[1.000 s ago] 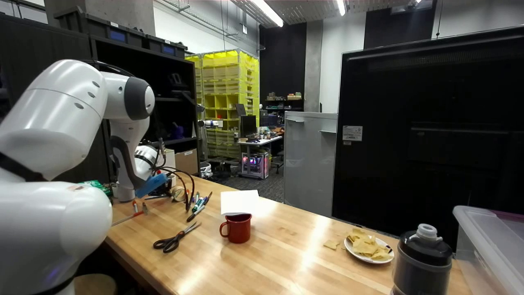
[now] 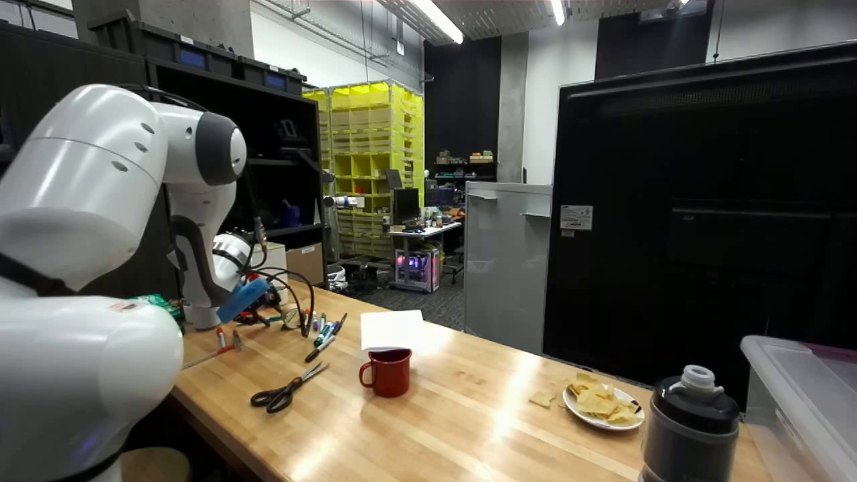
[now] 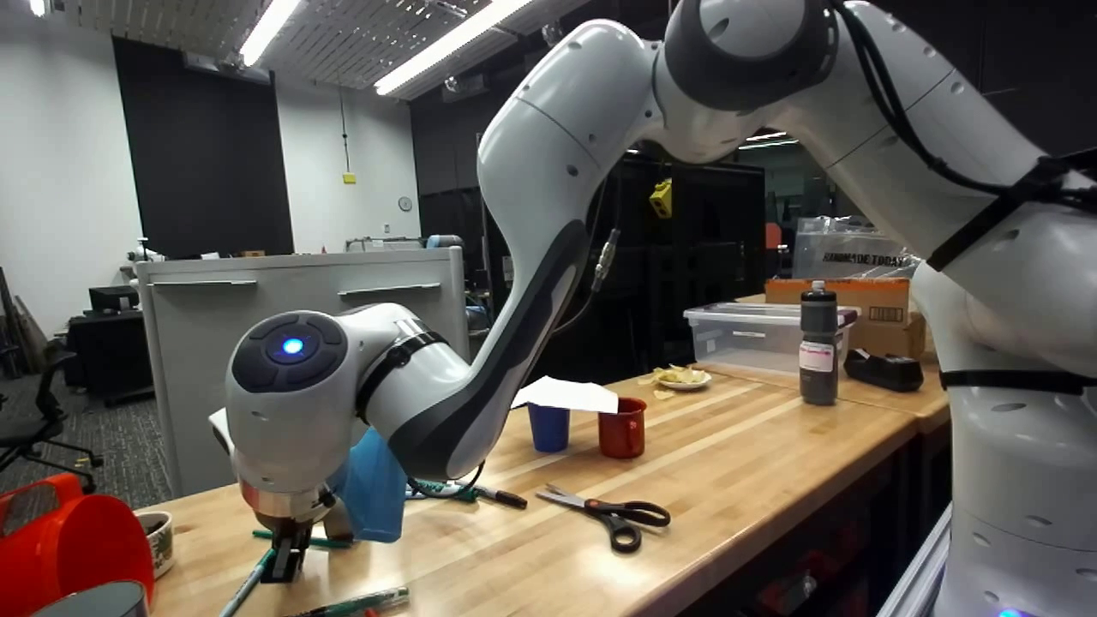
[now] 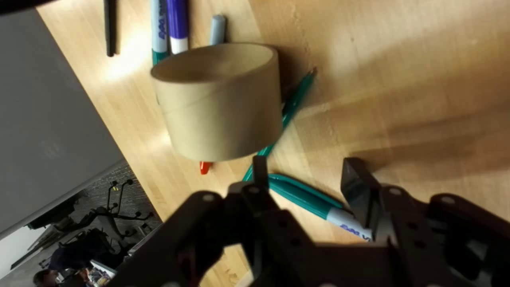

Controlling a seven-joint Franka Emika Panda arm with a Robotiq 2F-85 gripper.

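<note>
My gripper is low over the table, its fingers spread part way. In the wrist view a green Expo marker [image 4: 306, 198] lies on the wood below and between the fingertips; I see no grip on it. A thin teal pen [image 4: 297, 98] runs diagonally past the left finger, partly behind a cardboard tape ring [image 4: 220, 107]. Exterior view 2 has the gripper [image 3: 285, 564] pointing down among pens, near another green-and-clear marker [image 3: 355, 603]. The arm hides the gripper in exterior view 1.
Around the ring lie a purple marker [image 4: 177, 21] and other pens. A red pitcher [image 3: 77, 545] stands close to the gripper. Scissors [image 3: 607, 509], a red mug [image 3: 622, 428] and a blue cup [image 3: 549, 428] under paper [image 3: 567, 394] are farther off. The central table is mostly clear.
In exterior view 1 the arm's elbow has risen slightly and its wrist has shifted a little left. The mug, scissors and plate of chips have not moved.
</note>
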